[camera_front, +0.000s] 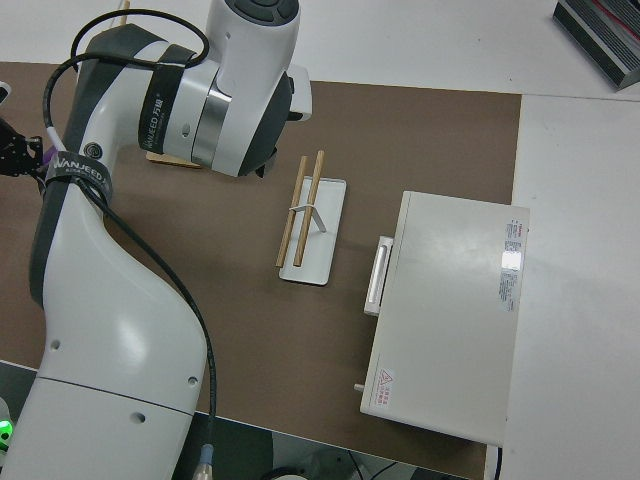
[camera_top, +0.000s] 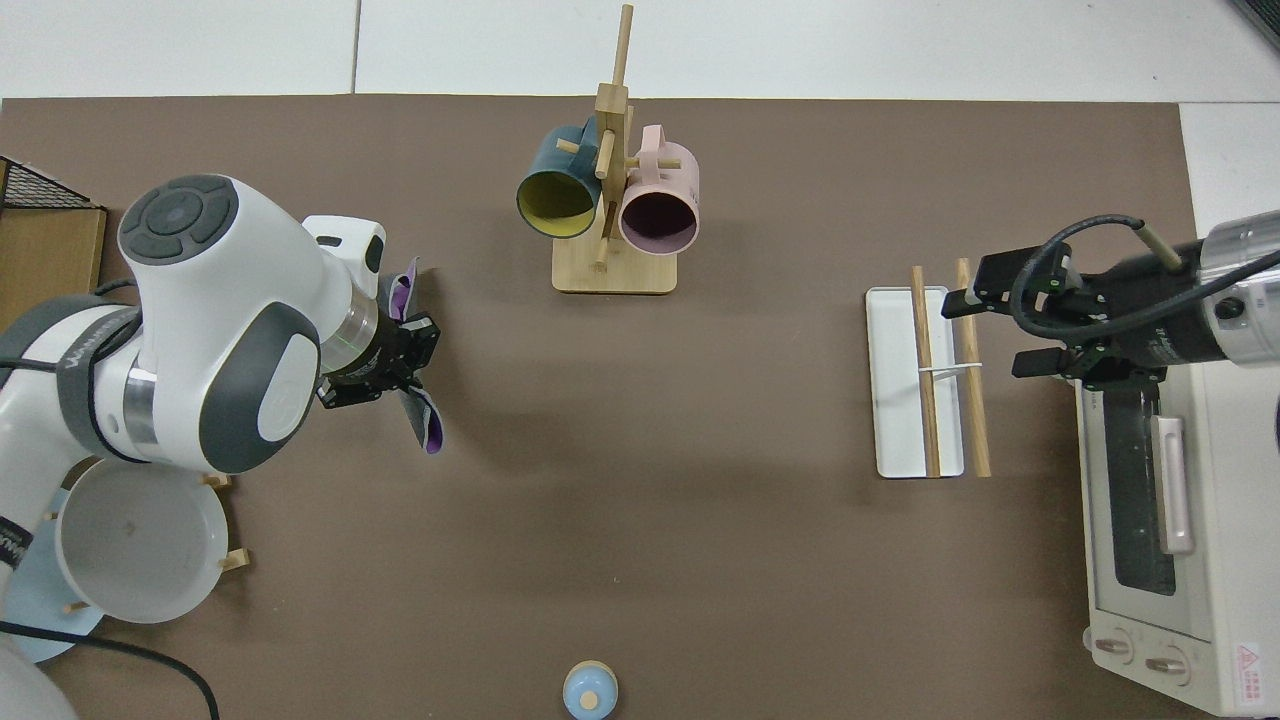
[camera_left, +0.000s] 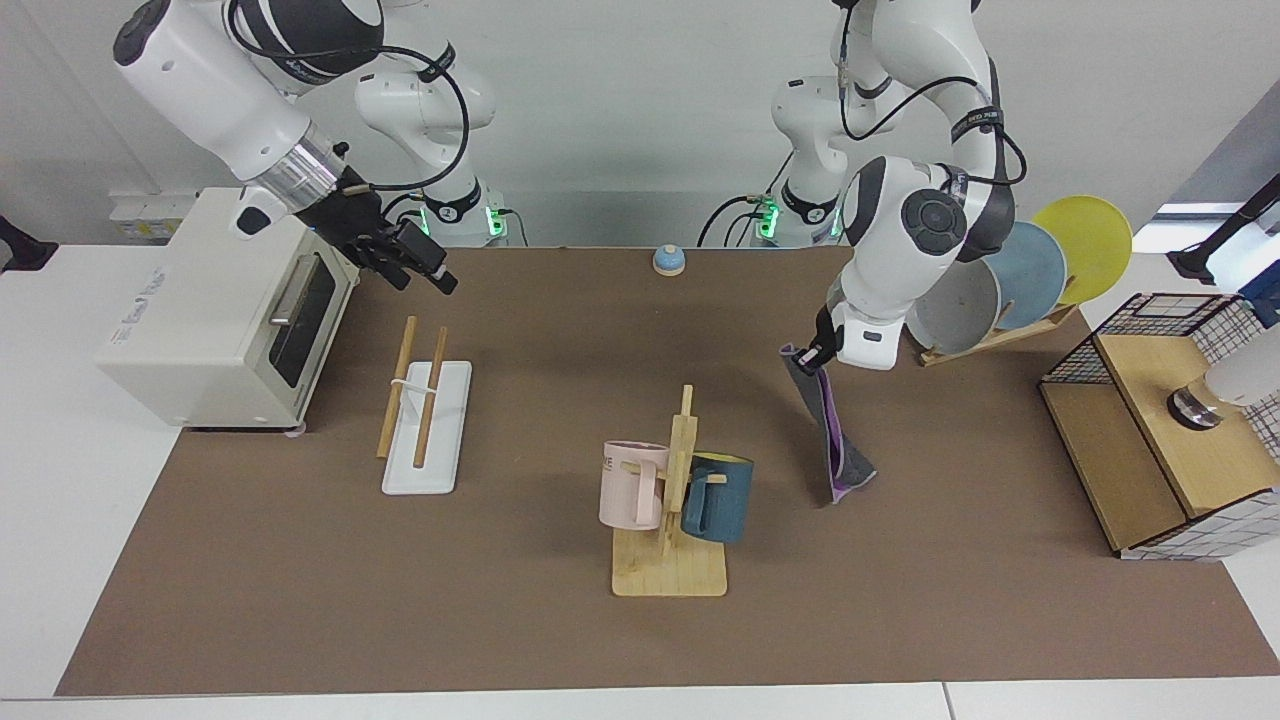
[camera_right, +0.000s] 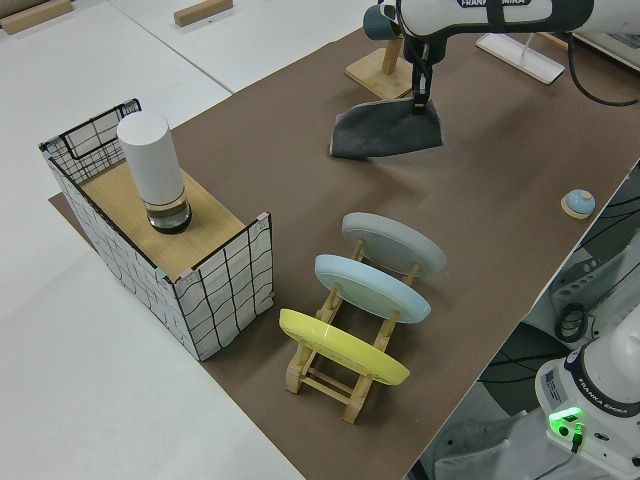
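Observation:
My left gripper (camera_top: 414, 360), at the left in the camera top view and at the right in the camera left view, is shut on a grey-and-purple cloth (camera_left: 840, 444), which hangs from its fingers over the mat. My right gripper (camera_top: 960, 300) is above the far end of a white board with two wooden sticks (camera_top: 888, 384), beside the oven; I cannot tell how its fingers stand. A wooden mug stand (camera_top: 612, 276) holds a pink mug (camera_top: 660, 180) and a blue mug (camera_top: 552, 168).
A white oven (camera_top: 1236, 516) stands at the right. A dish rack with white, blue and yellow plates (camera_right: 345, 350) and a wire basket with a wooden shelf (camera_right: 230, 290) occupy the other side. A small blue round object (camera_top: 590, 692) lies near the edge. The mat's middle is clear.

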